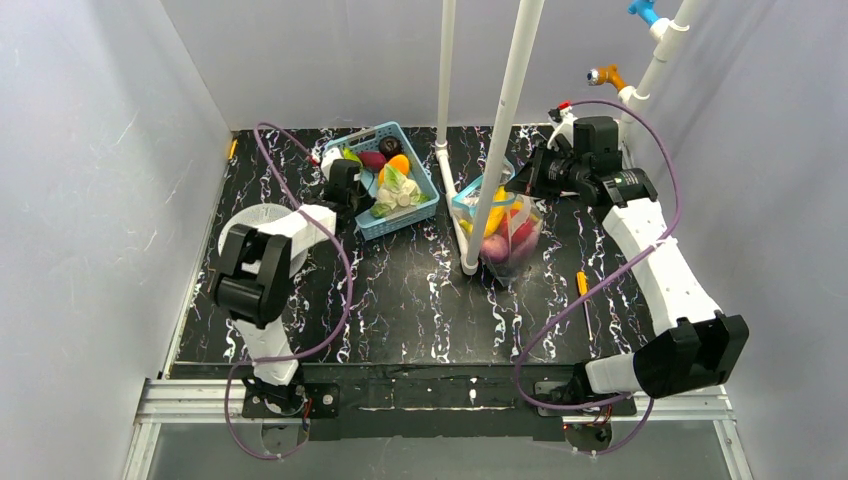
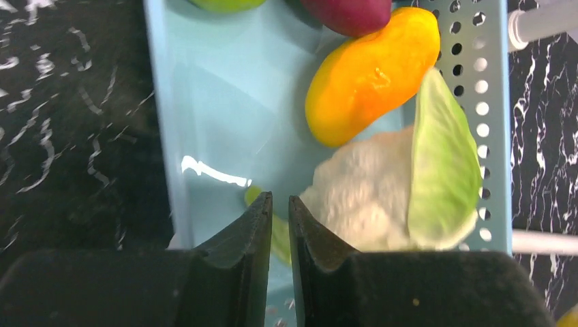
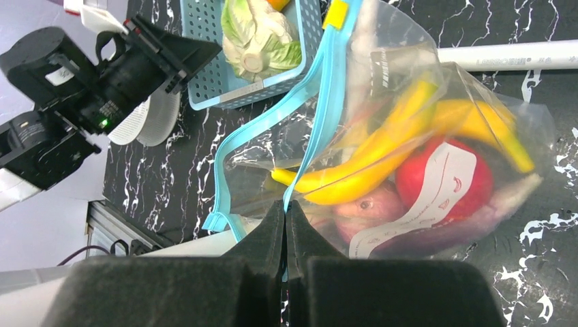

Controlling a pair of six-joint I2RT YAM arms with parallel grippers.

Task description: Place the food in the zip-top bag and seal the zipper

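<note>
In the left wrist view the fingers of my left gripper are slightly apart, with nothing between them, over the blue basket. The red sweet potato lies in the basket at the top edge of that view, clear of the fingers. Beside it are an orange mango and a white cauliflower with a green leaf; a green pear shows only in part. My right gripper is shut on the blue zip edge of the clear bag. The bag's mouth gapes, and it holds bananas and red fruit.
White pipes stand between basket and bag. A white round stack sits under the left arm. A screwdriver lies at the right. The dark table is free in front.
</note>
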